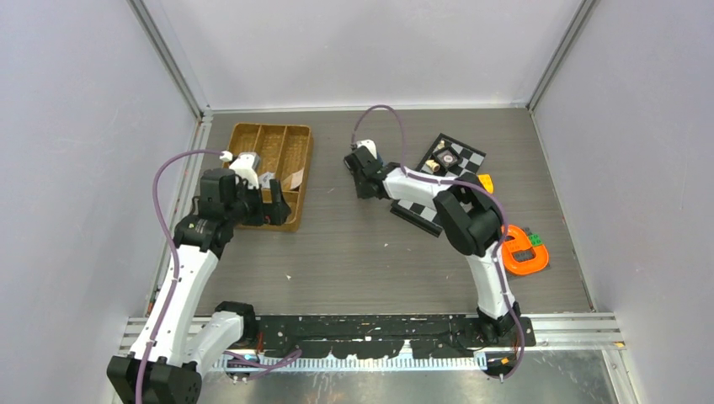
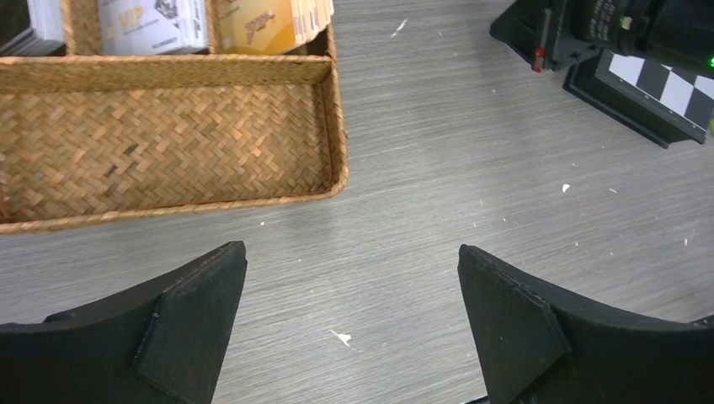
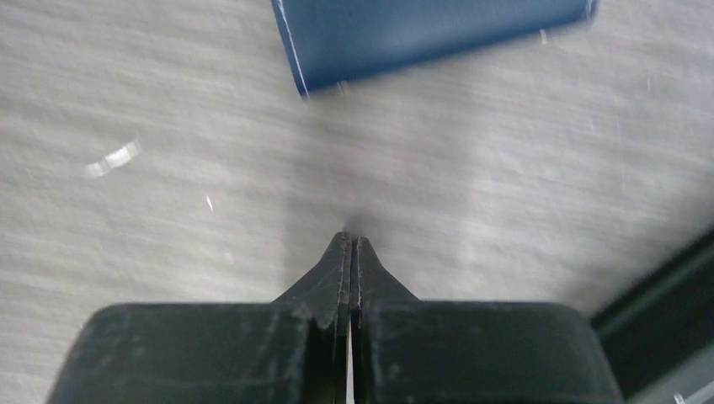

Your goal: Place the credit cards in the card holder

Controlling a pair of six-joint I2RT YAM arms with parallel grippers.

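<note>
A dark blue card holder [image 3: 438,38] lies at the top of the right wrist view, partly cut off by its edge. Short of it, my right gripper is shut, the fingertips meeting with nothing between them; bare table separates them from the holder. Three stacks of cards fill upper compartments of the woven basket in the left wrist view: a dark stack [image 2: 32,32], white VIP cards [image 2: 151,27] and yellow VIP cards [image 2: 268,27]. My left gripper stands open and empty, over the basket's near right part in the top view.
The woven basket [image 1: 304,143] has an empty front compartment. Right of my right gripper lies a chessboard [image 1: 409,216], partly covered by that arm. An orange toy [image 1: 540,257] rests at the far right. The middle front of the table is clear.
</note>
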